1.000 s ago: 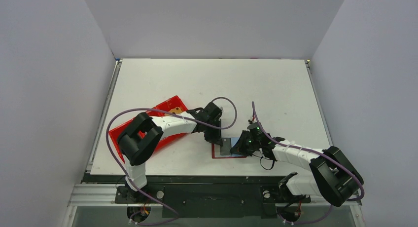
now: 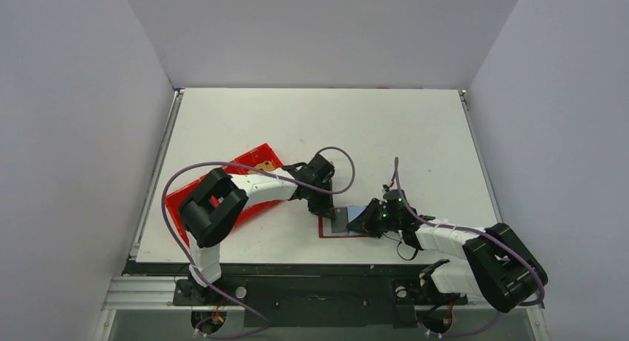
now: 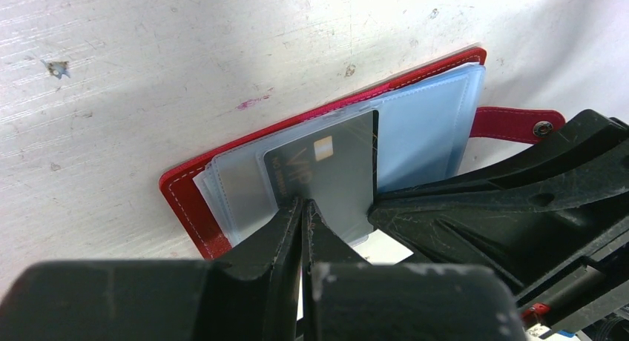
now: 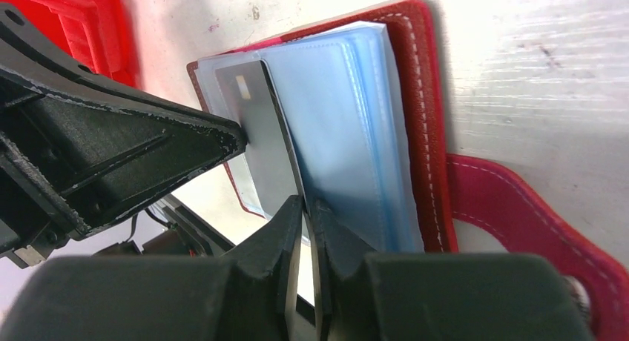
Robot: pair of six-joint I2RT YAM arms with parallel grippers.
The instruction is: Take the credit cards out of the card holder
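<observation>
The open red card holder (image 3: pixel 189 196) lies on the table with clear and bluish sleeves. A dark grey card (image 3: pixel 337 170) with a chip lies in a clear sleeve, its right edge showing in both wrist views. My left gripper is shut, its tips pressed on the card's sleeve, nothing visible between them. At the card's right edge stands my right gripper, also shut. The edge runs up to its fingertips; whether it is pinched between them cannot be told. The top view shows most of the holder (image 2: pixel 321 228) between the two grippers.
A red bin (image 2: pixel 174 200) with a tan object stands left, behind the left arm. The holder's snap strap (image 3: pixel 512 124) sticks out past its right side. Table space (image 2: pixel 400 126) toward the back is clear. The two grippers are very close together.
My right gripper's wrist has tilted and shifted slightly right, its tips still near the card edge. The left arm and the holder look unmoved.
</observation>
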